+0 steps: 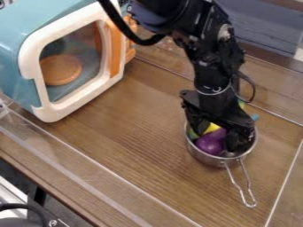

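Note:
My black gripper (218,121) is open and reaches down over a metal strainer (236,160) on the wooden table, its fingers inside it over the things there. Inside the strainer lie a purple object (211,144) and a yellow one (212,128), with a bit of green beside them; the gripper partly hides them. The strainer's wire handle points toward the front right.
At the back left stands a blue and white toy microwave (35,62) with an orange disc inside. The middle and front of the wooden table (130,133) are clear.

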